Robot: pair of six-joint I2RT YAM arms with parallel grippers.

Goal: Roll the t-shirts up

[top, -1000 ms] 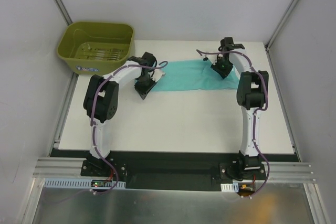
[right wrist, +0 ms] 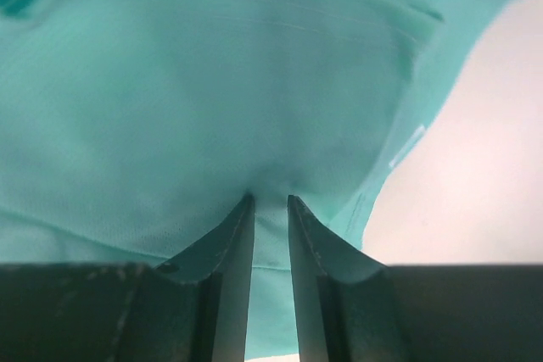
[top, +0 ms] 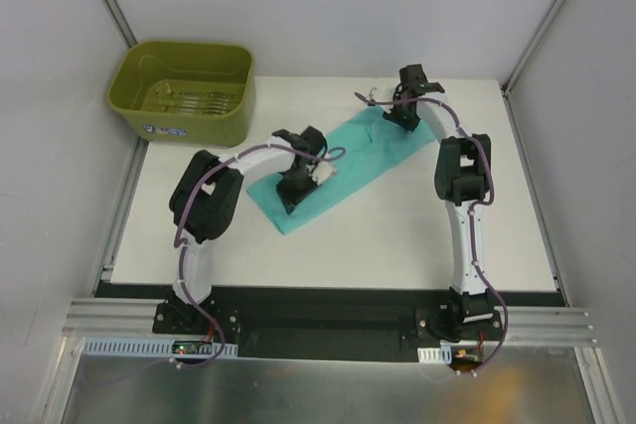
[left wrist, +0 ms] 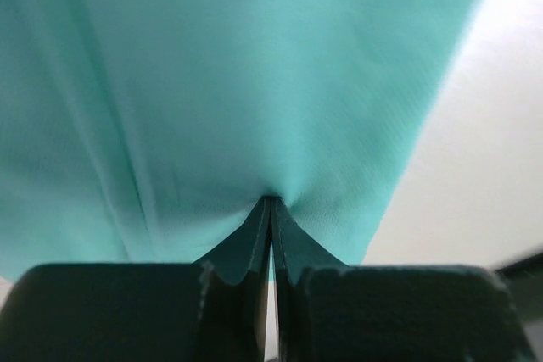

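A teal t-shirt (top: 343, 181), folded into a long strip, lies slantwise across the white table, its left end nearer the front. At that left end my left gripper (top: 290, 211) is over the cloth. In the left wrist view, the left gripper is shut with its tips on the teal fabric, which puckers around them. My right gripper (top: 395, 118) hovers at the strip's far right end. Seen from the right wrist, the right gripper has its fingers a little apart above the folded layers, with no cloth clearly between them.
A green bin (top: 184, 96) stands at the back left corner, close to the left arm. The table's front right is bare, and a dark edge (top: 328, 330) runs along the front.
The left gripper came forward and slightly right. The strip's left end moved with it, turning the strip diagonal. The right gripper shifted slightly left.
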